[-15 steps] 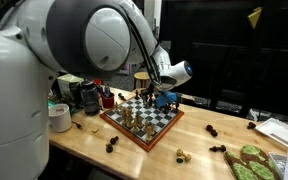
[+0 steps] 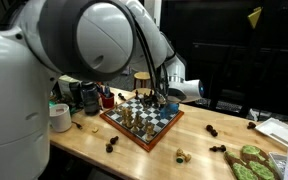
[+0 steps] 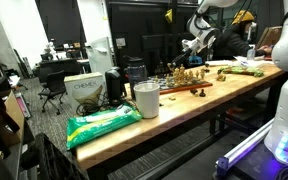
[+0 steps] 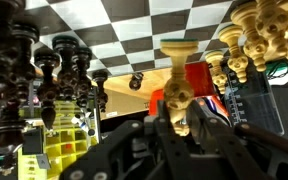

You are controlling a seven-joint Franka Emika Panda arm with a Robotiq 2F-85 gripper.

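In the wrist view, a light wooden chess piece (image 4: 177, 90) stands out in front of my gripper, which is shut on it. Behind it lies the checkered board (image 2: 166, 122), its black-and-white squares partly covered by pieces. Dark chess pieces (image 4: 80, 68) crowd the left of the wrist view, and other light pieces (image 4: 274, 25) line the right. From exterior view 1, my gripper hangs low over the board's far right part, and the held piece cannot be made out there.
Loose dark pieces (image 2: 211, 130) and a light one (image 2: 182, 156) lie on the wooden table beside the board. A red cup (image 2: 108, 100) and bottles stand at the left. A green patterned item (image 2: 246, 165) and a white tray (image 2: 281, 132) occupy the right.
Over the last second the arm has come down and shifted rightward in exterior view 1, bringing the gripper lower at the board's far right part. The pieces on the table look unmoved.
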